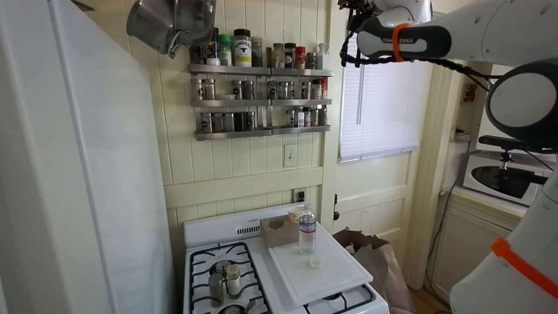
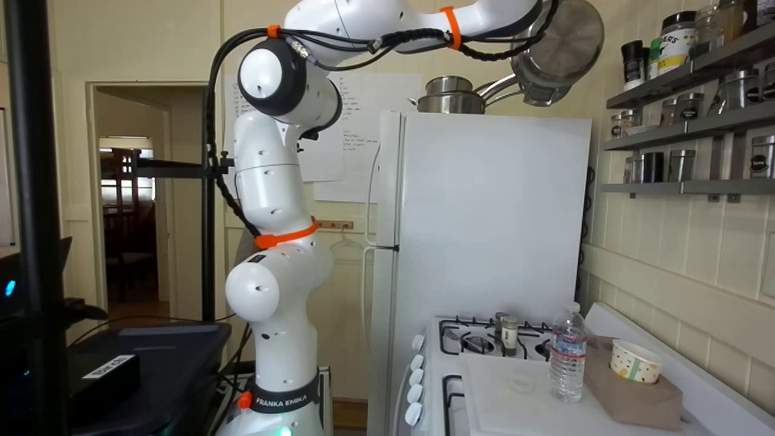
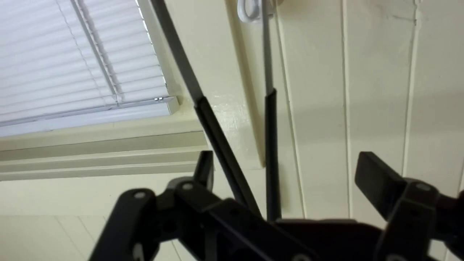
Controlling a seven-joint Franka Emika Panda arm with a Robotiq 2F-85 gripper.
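My gripper stands open in the wrist view, its black fingers (image 3: pixel 377 182) wide apart. Two long, thin rods (image 3: pixel 222 145) with metal upper lengths and black lower sleeves run down between the fingers. Their lower ends disappear behind the gripper body, and the frame cuts off their tops. I cannot tell what they belong to or whether they touch the gripper. Beyond them are cream wall boards, a white hook (image 3: pixel 250 11) and the window blind (image 3: pixel 78 56). Exterior view 1 shows the hand only partly at its top edge; exterior view 2 leaves it out.
Spice jars line the wall shelves (image 1: pixel 233 103), and metal pots (image 1: pixel 172 23) hang at upper left. On the stove's white board (image 1: pixel 319 282) stands a water bottle (image 1: pixel 307 235), beside a cardboard box (image 1: pixel 280 232). Shakers (image 1: pixel 233 280) sit among the burners. A paper bag (image 1: pixel 379 261) stands to the right.
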